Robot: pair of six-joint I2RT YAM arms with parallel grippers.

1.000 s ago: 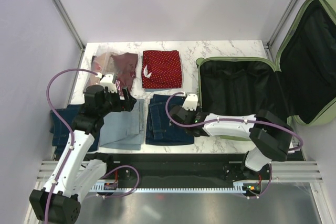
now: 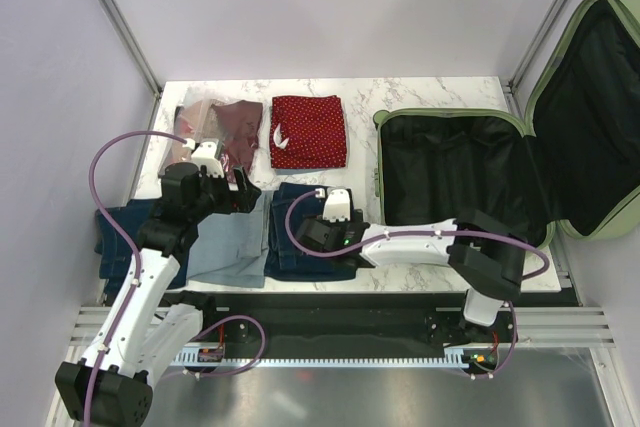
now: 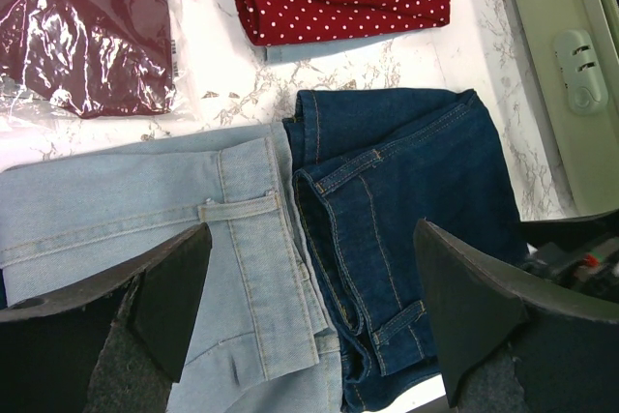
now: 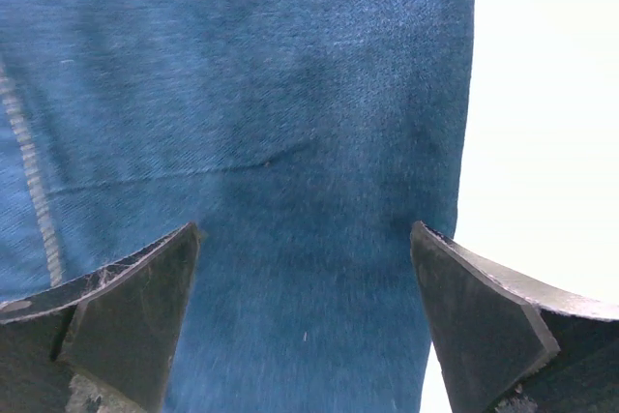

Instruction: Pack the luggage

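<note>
In the top view, folded dark jeans lie left of the open green suitcase. My right gripper is down on their right part; the right wrist view shows its open fingers over the denim. My left gripper hangs open above the folded light jeans; in the left wrist view nothing is between its fingers. A red polka-dot garment lies at the back middle, bagged maroon clothing at the back left, another dark denim piece at the far left.
The suitcase lid stands raised on the right. Its shown base is empty. Narrow strips of bare marble table show between the piles and behind the suitcase.
My right gripper has shifted left, and the dark jeans have slid left with it, up against the light jeans. The left arm has not moved.
</note>
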